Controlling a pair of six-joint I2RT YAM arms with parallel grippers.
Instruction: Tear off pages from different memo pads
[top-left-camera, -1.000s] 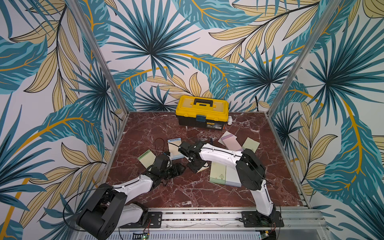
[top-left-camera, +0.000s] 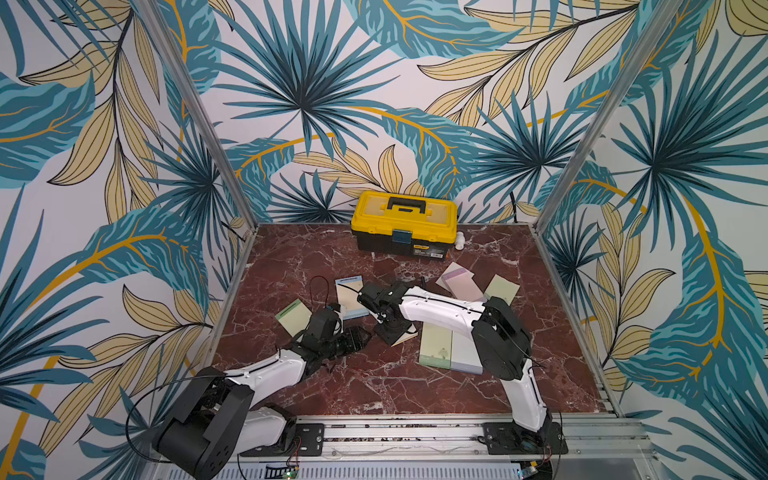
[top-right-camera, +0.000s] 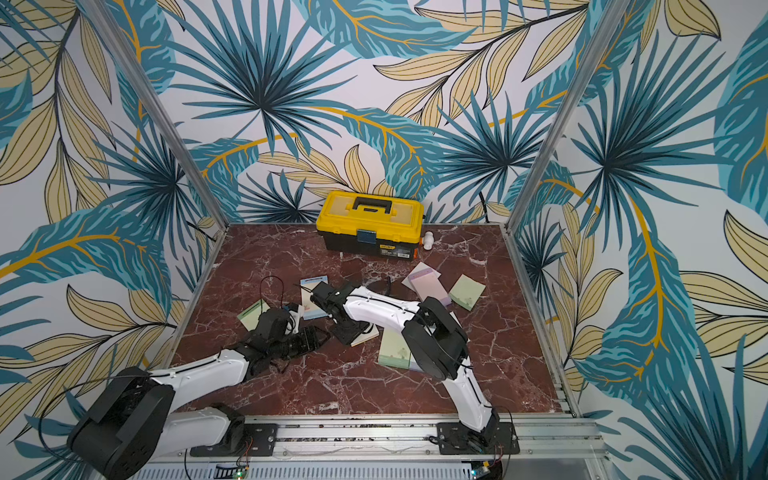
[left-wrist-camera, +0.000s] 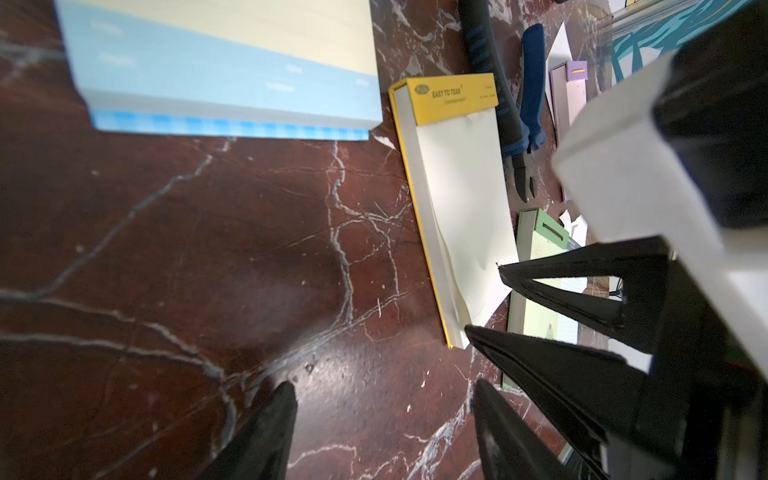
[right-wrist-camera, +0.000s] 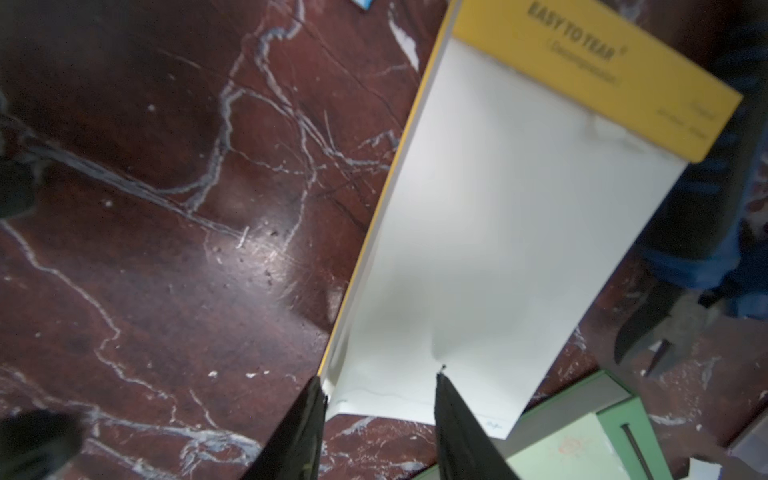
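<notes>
A white pad with a yellow "EASY TO TEAR" header (left-wrist-camera: 468, 200) (right-wrist-camera: 512, 232) lies on the marble table. My right gripper (top-left-camera: 384, 328) is over its lower end, finger part open, one fingertip at the near left corner, where the top sheet's edge lifts slightly in the left wrist view. My left gripper (top-left-camera: 356, 341) stands open just left of it, over bare table. A cream and blue pad (left-wrist-camera: 224, 56) lies beyond, and a green-edged pad (right-wrist-camera: 576, 448) beside it.
Blue-handled pliers (right-wrist-camera: 672, 320) lie right of the yellow pad. A yellow toolbox (top-left-camera: 404, 224) stands at the back. Pink pads (top-right-camera: 428, 284) and green pads (top-right-camera: 468, 292) lie to the right; my left arm reaches across the front left of the table (top-left-camera: 336, 392).
My right gripper has shifted very slightly at the pad; otherwise the top left view looks the same.
</notes>
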